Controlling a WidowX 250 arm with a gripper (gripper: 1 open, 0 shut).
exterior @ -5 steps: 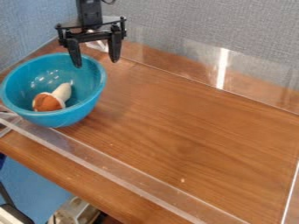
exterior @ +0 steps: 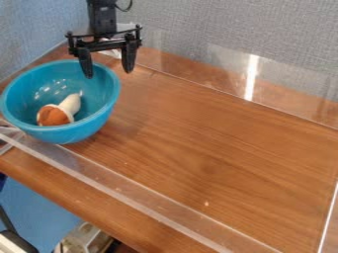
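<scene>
A black gripper [exterior: 107, 59] hangs at the top left, just above and behind the rim of a turquoise bowl [exterior: 95, 114], its fingers spread open with nothing between them. In the bowl lies an object with an orange-brown round end [exterior: 53, 116] and a pale, narrower part [exterior: 70, 103], resting toward the bowl's left side.
The wooden tabletop [exterior: 211, 148] is clear to the right of the bowl. Clear strips edge the table, with a grey textured wall [exterior: 264, 40] behind. Some items [exterior: 82, 240] sit below the table's near left edge.
The gripper has shifted very slightly while staying open above the bowl's back rim. The bowl and its contents have not moved.
</scene>
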